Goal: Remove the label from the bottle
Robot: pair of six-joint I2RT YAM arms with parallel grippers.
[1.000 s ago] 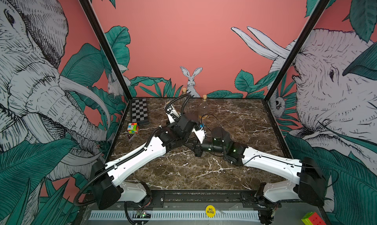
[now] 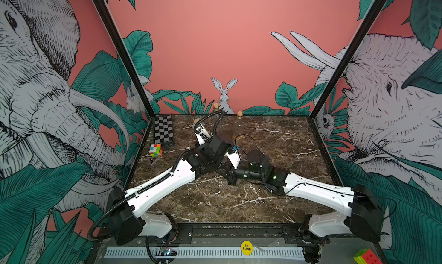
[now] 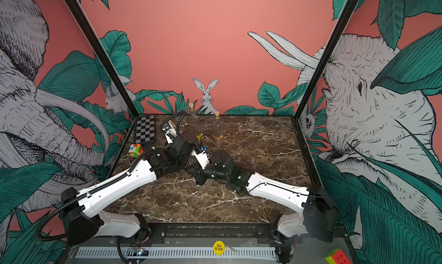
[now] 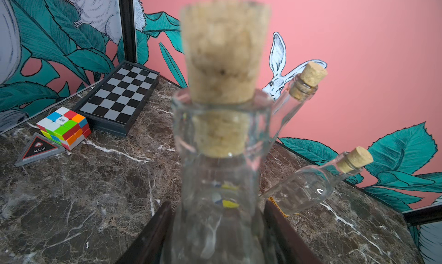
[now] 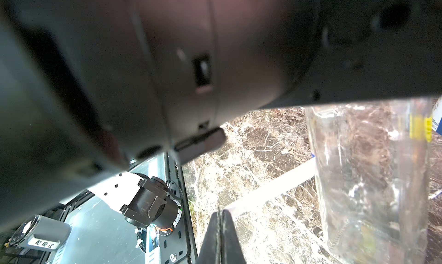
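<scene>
My left gripper is shut on a clear glass bottle (image 4: pixel 214 181) with a cork (image 4: pixel 223 49); the bottle fills the middle of the left wrist view. In the right wrist view that bottle (image 5: pixel 368 171) stands at the right, and my right gripper is shut at the bottom. A white strip (image 5: pixel 271 188) runs from its fingertips toward the bottle; whether it is pinched between them or lies behind them I cannot tell. In both top views the wrists meet mid-table, hiding most of the held bottle.
Two other corked bottles (image 2: pixel 239 125) stand behind my grippers. A checkerboard box (image 2: pixel 163 128), a puzzle cube (image 2: pixel 155 150) and a triangular All In marker (image 4: pixel 39 148) are at the left. The table (image 2: pixel 294 148) is clear at the right.
</scene>
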